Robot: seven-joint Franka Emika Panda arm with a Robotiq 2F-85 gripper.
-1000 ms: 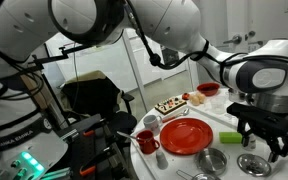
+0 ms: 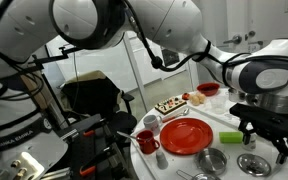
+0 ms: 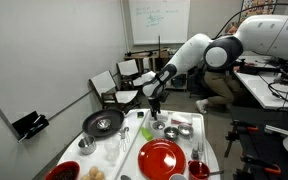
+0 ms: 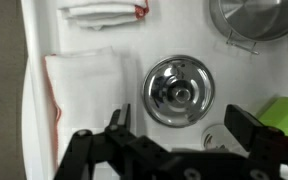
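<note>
A round metal lid with a shiny metal centre knob (image 4: 178,91) lies flat on the white table, in the middle of the wrist view. My gripper is above it with its fingers spread wide and nothing between them. Two dark fingers (image 4: 242,125) frame the lower side of the lid in that view. From the side, the gripper (image 2: 264,147) hangs over the lid (image 2: 254,164), apart from it.
Beside the lid stands a metal pot (image 2: 212,161). A green object (image 2: 230,137), a red plate (image 2: 187,136) and a red mug (image 2: 148,143) are nearby. White folded cloths (image 4: 89,90) lie left of the lid in the wrist view. A black pan (image 3: 103,122) sits farther off.
Over the last second the gripper has shifted slightly, a little to the right in exterior view 1. Its fingers remain open, and the objects on the table have not visibly moved.
</note>
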